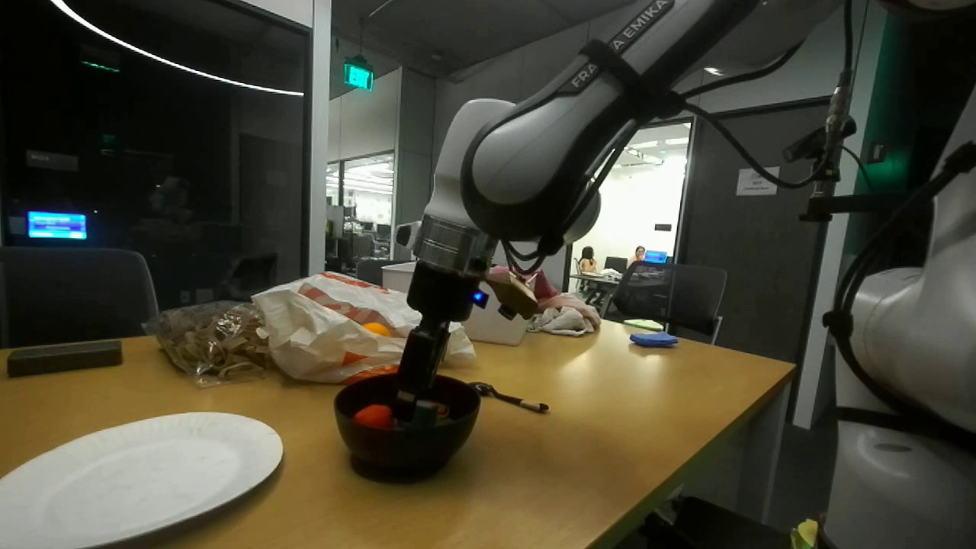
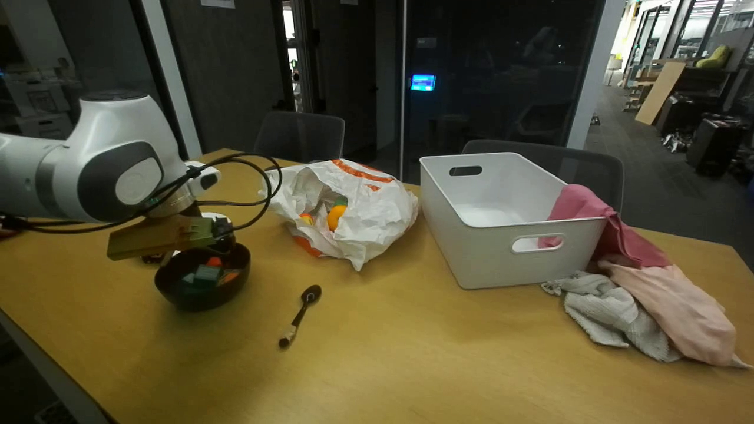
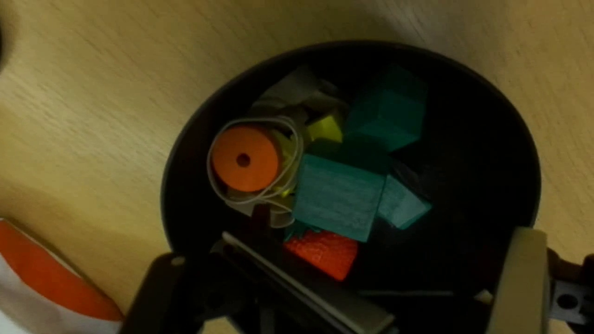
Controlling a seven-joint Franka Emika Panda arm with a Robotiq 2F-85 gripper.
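Observation:
A black bowl (image 1: pixel 407 454) stands on the table, and my gripper (image 1: pixel 413 395) reaches down into it from above. The gripper is open; in the wrist view its fingers (image 3: pixel 519 278) are spread wide, with nothing held. Inside the bowl lie a teal block (image 3: pixel 339 195), a darker green block (image 3: pixel 387 111), a red strawberry (image 3: pixel 326 253), an orange disc (image 3: pixel 245 158) with a hole, a yellow piece (image 3: pixel 326 128) and pale rubber bands (image 3: pixel 298 150). The strawberry is close to the dark finger, which partly covers that side of the bowl.
A white paper plate (image 1: pixel 137 471) lies nearby. Behind the bowl are a crumpled white bag (image 2: pixel 374 219) with orange fruit and a clear bag of bands (image 1: pixel 215 343). A dark spoon (image 2: pixel 300 315), white bin (image 2: pixel 509 251) and cloths (image 2: pixel 664 297) occupy the other side. Front tabletop is clear.

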